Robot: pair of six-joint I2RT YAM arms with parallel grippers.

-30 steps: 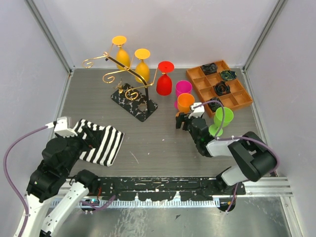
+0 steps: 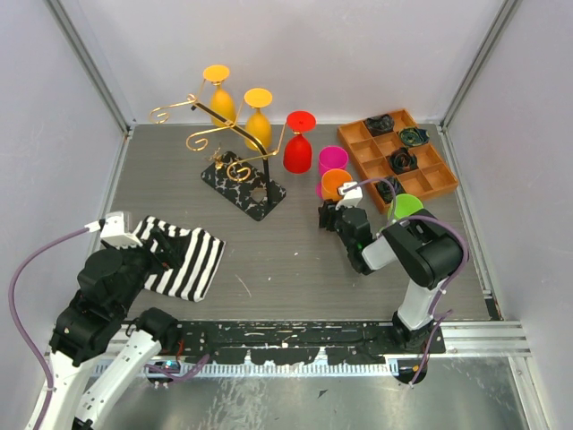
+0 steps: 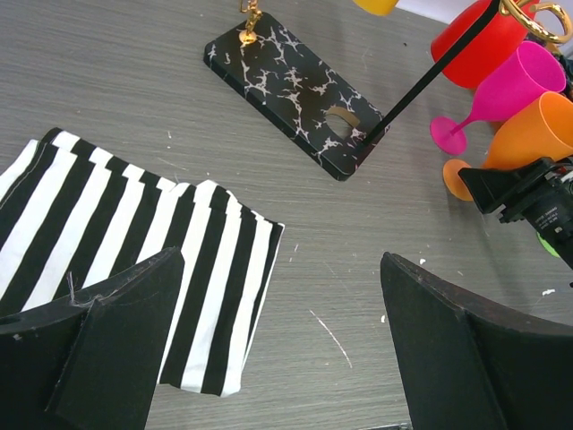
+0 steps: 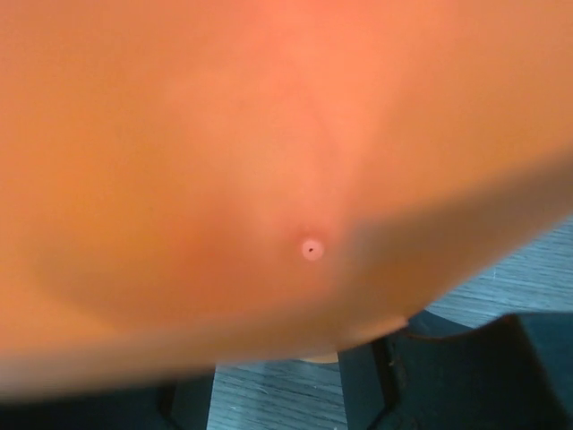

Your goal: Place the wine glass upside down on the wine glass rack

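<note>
The gold wine glass rack (image 2: 242, 170) holds two yellow glasses and a red glass (image 2: 297, 150) upside down. Upright to its right stand pink (image 2: 332, 158), orange (image 2: 337, 182) and green (image 2: 407, 205) glasses. My right gripper (image 2: 329, 217) is at the orange glass, whose bowl (image 4: 286, 161) fills most of the right wrist view above the part-open fingers; whether they grip it cannot be told. My left gripper stands open over the striped cloth (image 3: 215, 296) at the left, nothing between its fingers.
An orange compartment tray (image 2: 430, 179) with dark coiled items lies at the back right. The middle of the table in front of the rack is clear.
My right arm has swung upward and inward, its gripper shifting slightly at the orange glass. The left arm and the glasses on the rack are unchanged.
</note>
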